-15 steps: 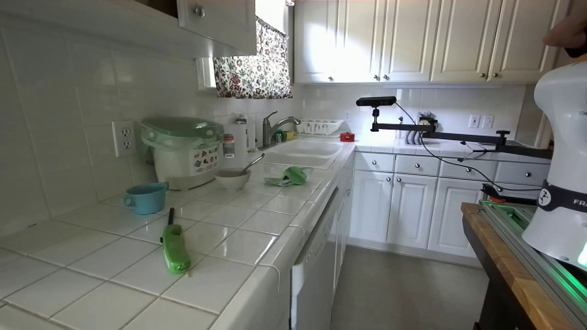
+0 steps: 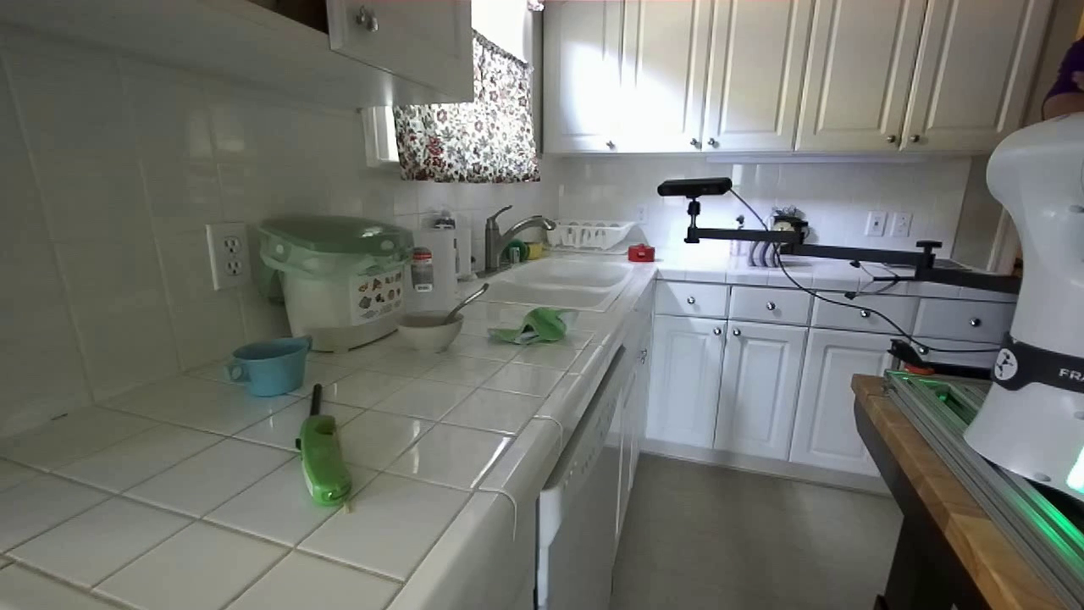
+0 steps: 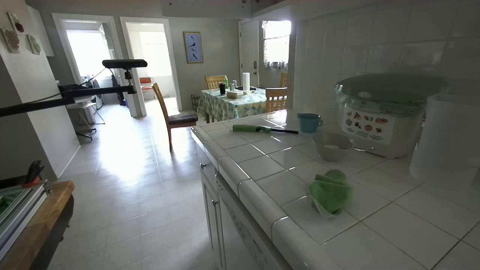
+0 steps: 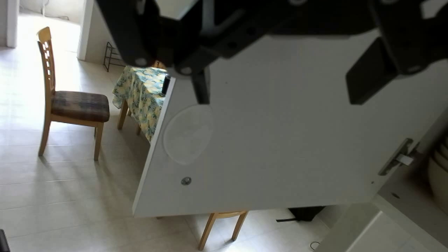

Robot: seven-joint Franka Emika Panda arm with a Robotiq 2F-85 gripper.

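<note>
In the wrist view my gripper is open, its dark fingers wide apart with no object between them. Behind them is the flat white face of an open cabinet door (image 4: 273, 159), with a hinge (image 4: 397, 157) at its right. How far the fingers are from the door I cannot tell. Another upper cabinet door (image 2: 406, 46) stands shut at the top left of exterior view 1, beside the open part of the cabinet. Neither exterior view shows the gripper; only the white arm base (image 2: 1047, 285) appears at the right edge.
On the tiled counter (image 2: 203, 539) are a green lighter (image 2: 323, 457), blue cup (image 2: 272, 366), bowl with a spoon (image 2: 428, 330), green cloth (image 2: 544, 325) and lidded bin (image 2: 340, 295). A camera boom (image 2: 854, 251) reaches out from the arm's side. Bowls (image 4: 439, 176) sit inside the cabinet.
At the upper right of exterior view 1, a person's hand above the arm has shifted away, and a dark purple sleeve shows there now. The counter objects and arm base have not moved.
</note>
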